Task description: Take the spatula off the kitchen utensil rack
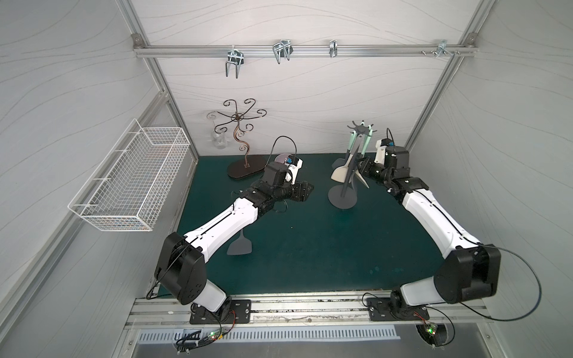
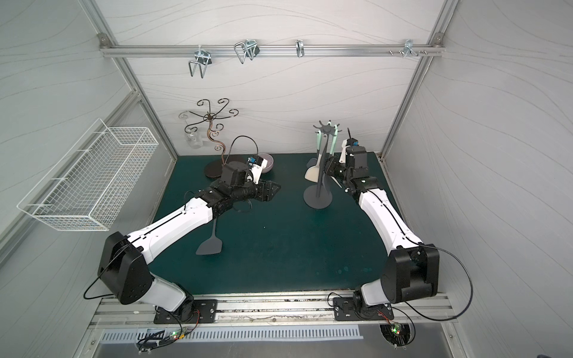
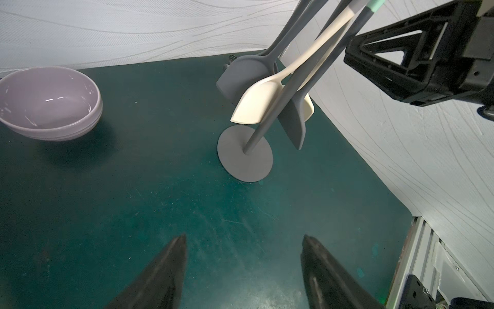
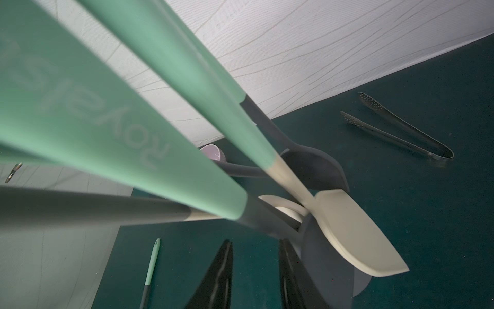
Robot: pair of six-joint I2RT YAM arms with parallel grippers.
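Note:
The utensil rack (image 3: pixel 236 154) stands at the back right with several spatulas and other utensils hanging from it, among them a cream spatula (image 3: pixel 252 103), a dark grey spatula (image 3: pixel 293 123) and mint handles (image 4: pixel 128 128). My right gripper is open at the rack's right side, its fingertips close among the hanging utensils, nothing clearly held. My left gripper hovers open over the middle of the table, left of the rack, with nothing between its fingers. A loose grey spatula (image 1: pixel 240 244) lies at the front left, partly under the left arm.
A lilac bowl (image 3: pixel 51 103) and a metal tree stand (image 1: pixel 244 170) are at the back left. A white wire basket (image 1: pixel 128 185) hangs on the left wall. Metal tongs (image 4: pixel 427 152) lie near the rack. The front middle of the table (image 2: pixel 280 250) is clear.

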